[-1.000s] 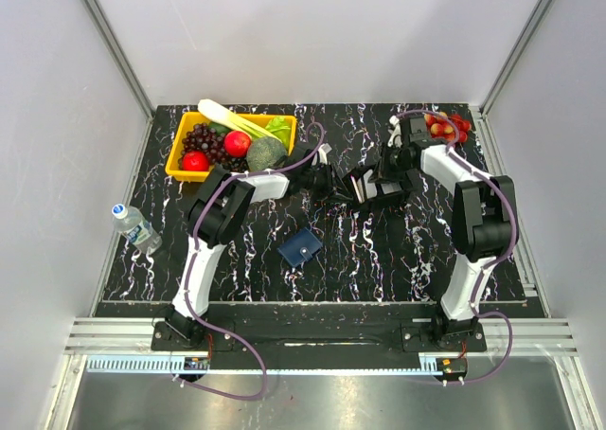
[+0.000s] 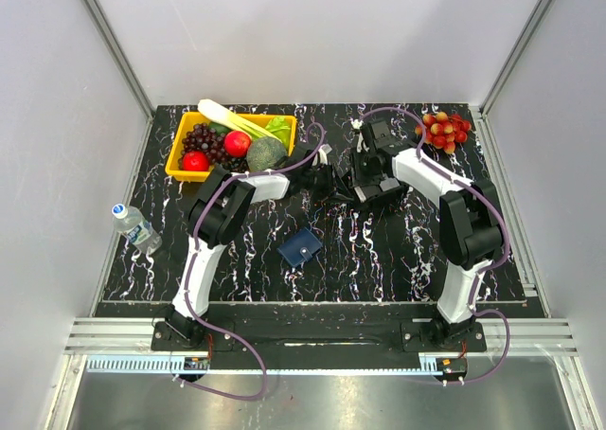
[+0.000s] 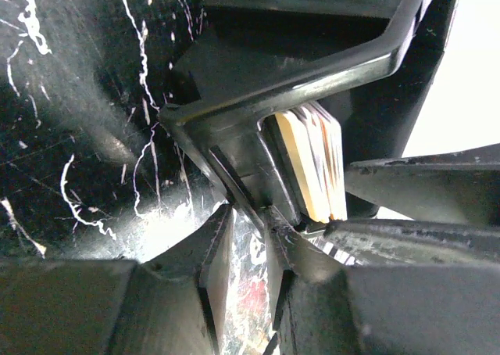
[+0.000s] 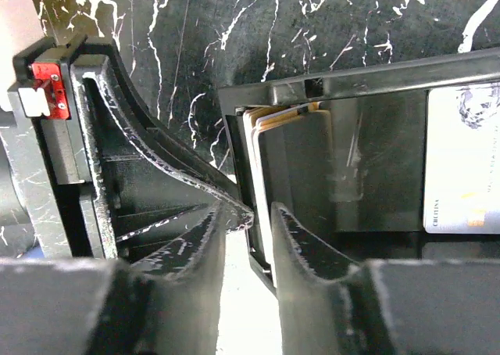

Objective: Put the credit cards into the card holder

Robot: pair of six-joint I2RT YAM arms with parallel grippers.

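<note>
The black card holder [image 2: 388,195] sits right of the table's centre. My left gripper is shut on the holder's left end, seen close up in the left wrist view. A stack of cards stands on edge in that end compartment, also visible in the right wrist view [image 4: 259,179]. A white card [image 4: 461,159] lies flat at the holder's right. My right gripper is over the stack at the left end, part open, with its fingertips either side of the holder's end.
A yellow crate [image 2: 176,155] of produce is at back left, red grapes [image 2: 445,132] at back right, a water bottle [image 2: 134,229] at far left. A blue pouch [image 2: 298,247] lies in the front middle.
My right arm has moved left from the holder's right part to above the card stack at its left end. The left arm and holder look unchanged.
</note>
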